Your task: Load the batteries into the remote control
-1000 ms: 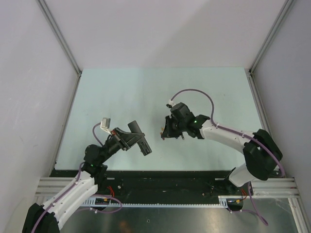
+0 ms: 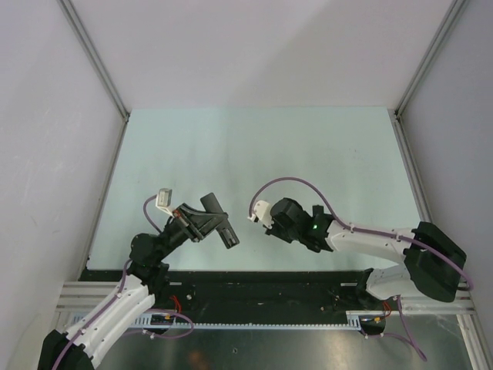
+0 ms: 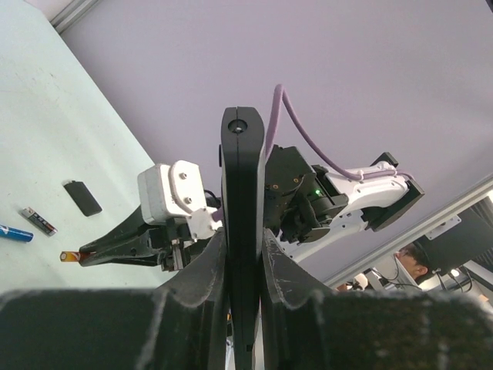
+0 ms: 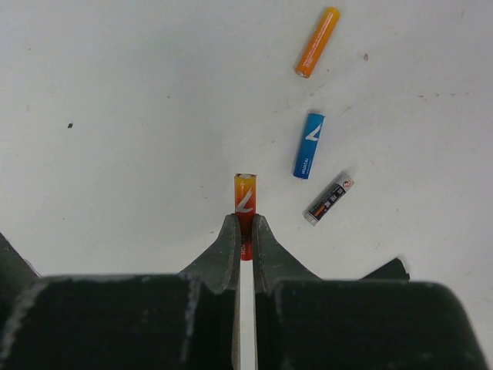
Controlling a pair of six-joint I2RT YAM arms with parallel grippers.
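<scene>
My left gripper [image 2: 216,220] is shut on the black remote [image 3: 243,193], held up at the left of the table. My right gripper is shut on an orange battery with reddish shading, right of the remote; in the left wrist view that battery's end pokes from the fingertips. On the table below lie a second orange battery [image 4: 316,42], a blue battery [image 4: 308,146] and a black-and-silver battery [image 4: 328,199].
A small black piece [image 3: 82,198], likely a cover, lies on the white table [image 2: 254,139]. The back of the table is clear. Side walls bound the workspace.
My right arm has swung toward the front of the table, with its gripper turned and lower in the top view. The left gripper and remote have hardly moved.
</scene>
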